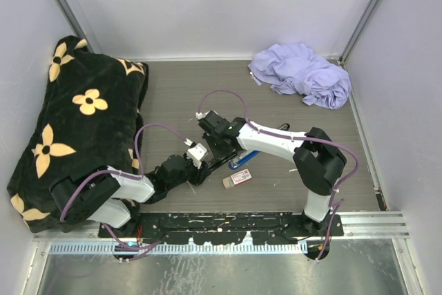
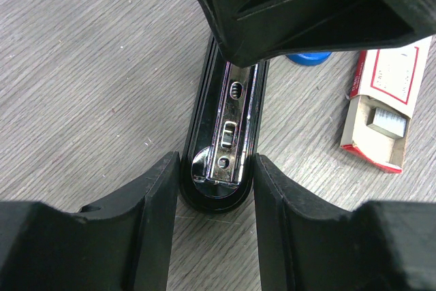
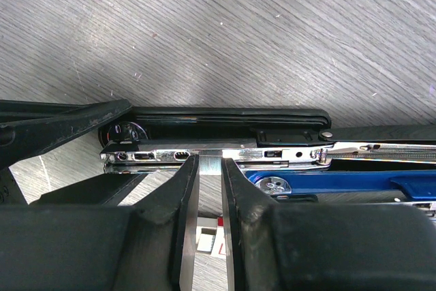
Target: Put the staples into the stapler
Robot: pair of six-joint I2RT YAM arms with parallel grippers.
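Observation:
An opened black stapler [image 3: 238, 117] lies on the table, its metal channel showing. In the left wrist view my left gripper has its fingers at either side of the stapler's rounded end. My right gripper is shut on a silver staple strip [image 3: 210, 165], which it holds at the metal channel. An open staple box [image 2: 388, 86] with a strip inside lies beside the stapler. A blue part [image 3: 354, 180] lies along the stapler in the right wrist view.
A purple cloth [image 1: 304, 77] lies at the back right, a black flowered cushion [image 1: 76, 115] along the left. Bare table lies behind the stapler and to the right.

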